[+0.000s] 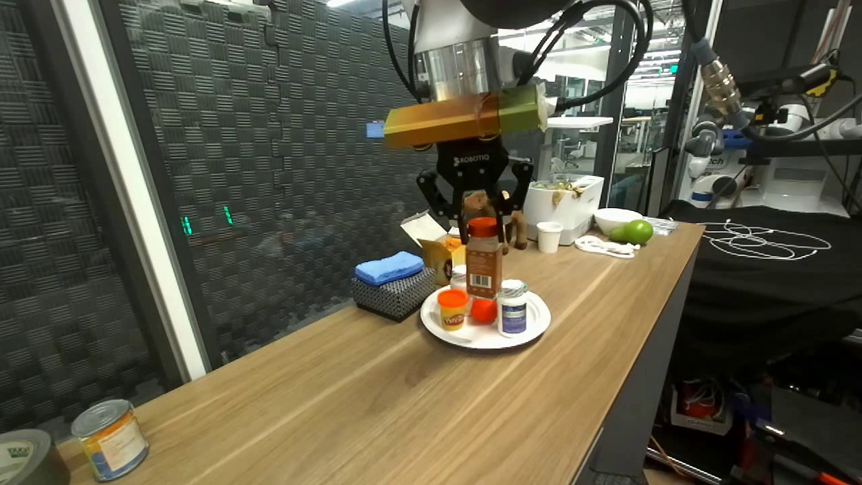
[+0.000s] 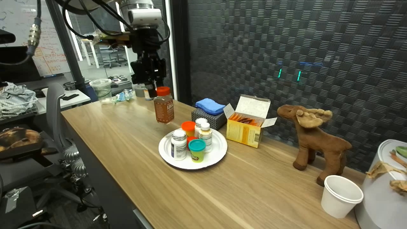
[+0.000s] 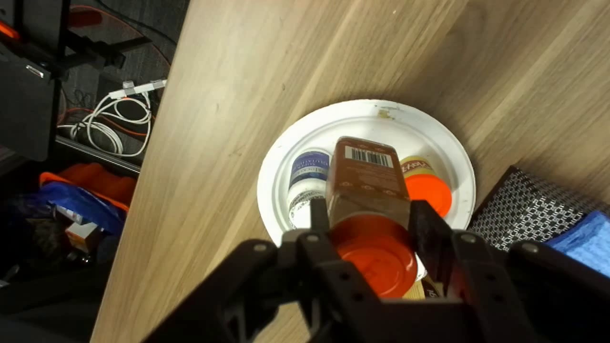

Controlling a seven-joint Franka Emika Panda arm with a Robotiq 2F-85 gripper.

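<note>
A brown spice bottle with a red cap is upright in the air above the crowded paper plate. My gripper has a finger on either side of it near the cap, shut on it. The wrist view shows the bottle over the plate's middle, its barcode facing the far side. On the plate stand a white pill bottle, an orange-lidded Play-Doh tub, a teal-lidded tub and a pale bottle. A red round item is partly hidden among them.
Beside the plate is a patterned box with a blue cloth on top. An open yellow box, a plush moose and white cups stand farther along. The near table is mostly clear.
</note>
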